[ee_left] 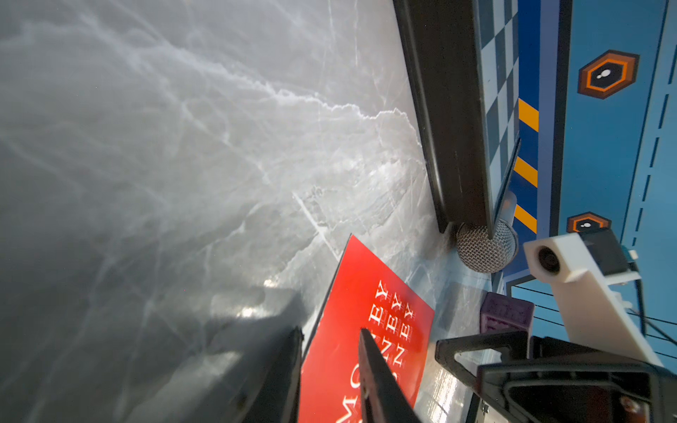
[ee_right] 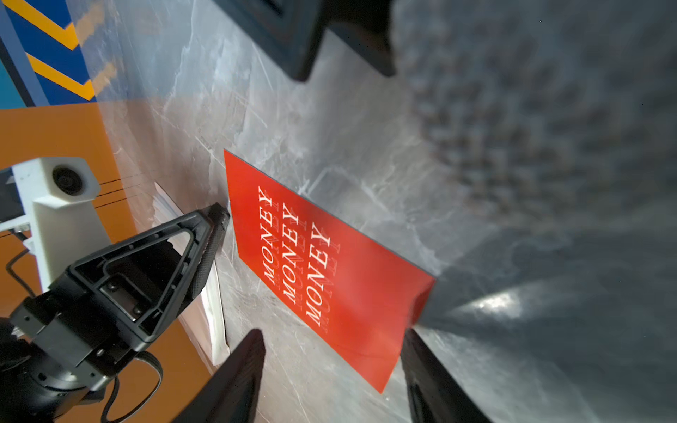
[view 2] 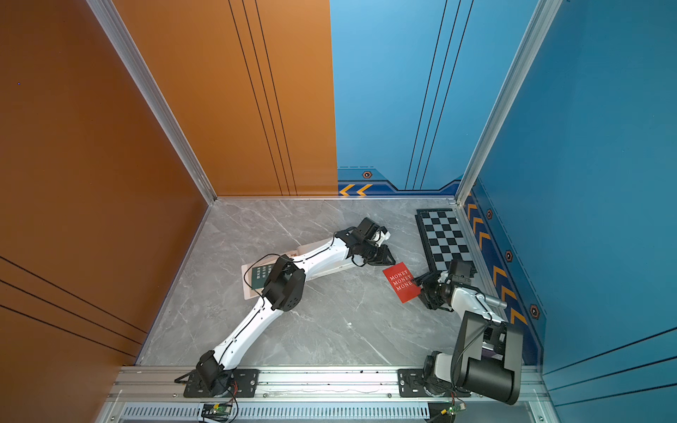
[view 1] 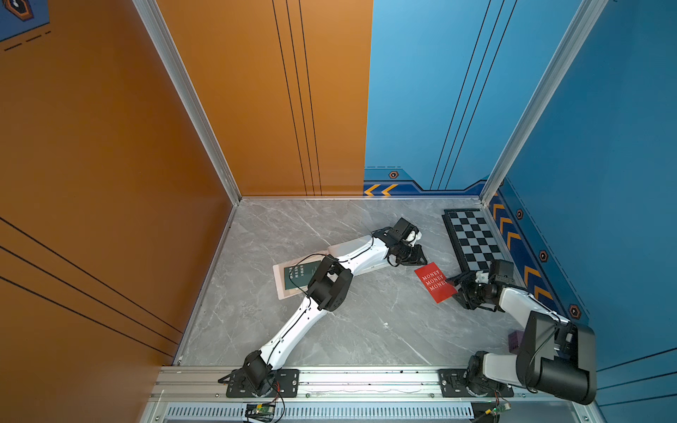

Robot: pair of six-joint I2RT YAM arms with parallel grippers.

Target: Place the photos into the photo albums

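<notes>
A red card reading MONEY (view 1: 433,282) lies on the grey table between my grippers. My left gripper is low at the card's upper edge, its fingers part open; whether anything is between them I cannot tell. My right gripper stands open at the card's right end, low over the table, nothing visibly held. A pale album (view 1: 279,282) with a dark green cover or picture lies at the left, largely hidden by my left arm.
A checkered board (view 1: 471,232) lies along the right wall at the back. A purple block (ee_left: 505,310) sits at the front right. The table's middle front and back left are clear.
</notes>
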